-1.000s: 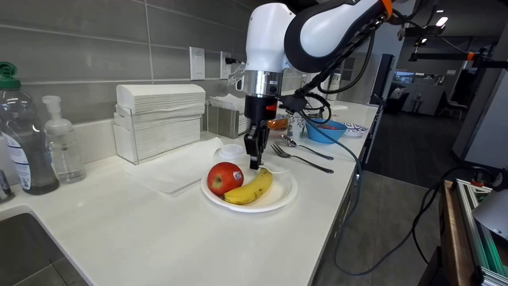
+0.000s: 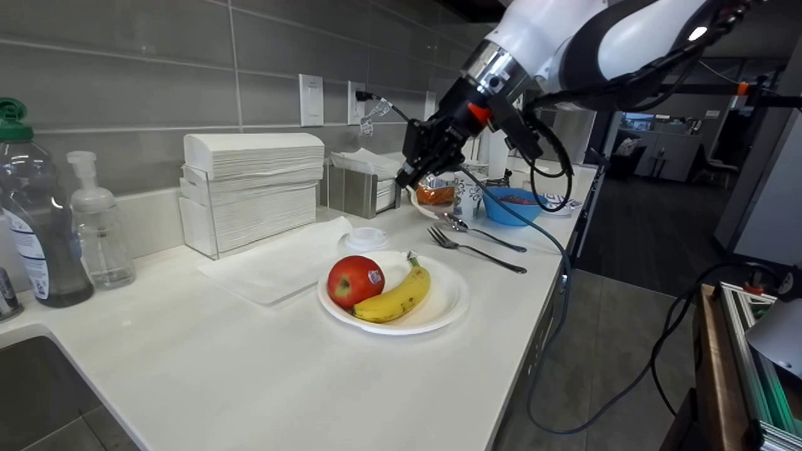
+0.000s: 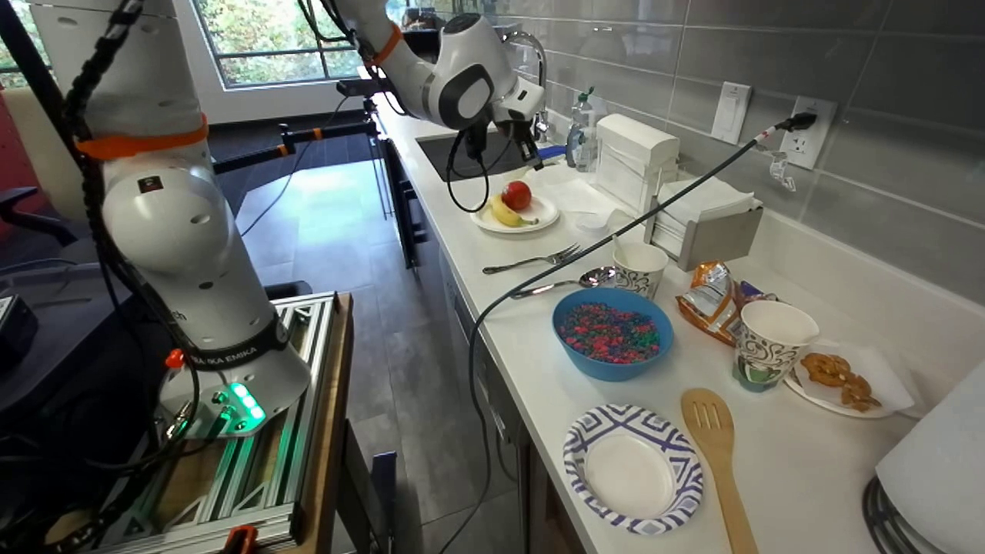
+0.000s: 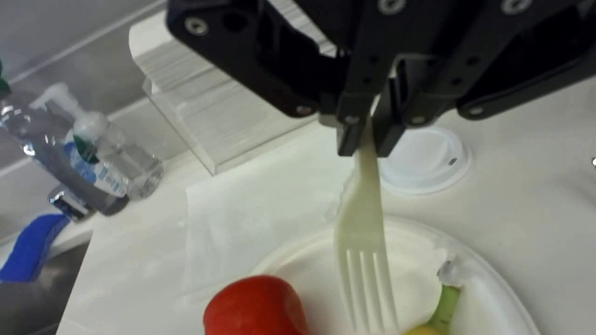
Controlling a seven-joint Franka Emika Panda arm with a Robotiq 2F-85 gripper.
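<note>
In the wrist view my gripper is shut on a pale plastic fork (image 4: 360,223), gripped by its handle with the tines pointing down the frame. Behind the fork lies a white plate (image 2: 443,316) bearing a red apple (image 2: 355,282) and a yellow banana (image 2: 395,297), side by side. Exterior view 1 has the gripper (image 2: 403,179) raised behind and above the plate, tilted toward the wall. The fork is hard to make out against the pale background there. From the other exterior camera, the gripper (image 3: 537,165) hangs above the counter beyond the apple (image 3: 516,195).
A metal fork (image 2: 477,249) and a spoon (image 2: 485,232) lie right of the plate. Napkins (image 2: 252,191) and a white lid (image 2: 366,238) are near the wall. A blue bowl (image 3: 614,369) and paper cups stand farther along. The front counter is clear in exterior view 1.
My gripper has risen and tilted toward the wall, carrying the plastic fork. Apple, banana and plate stayed put.
</note>
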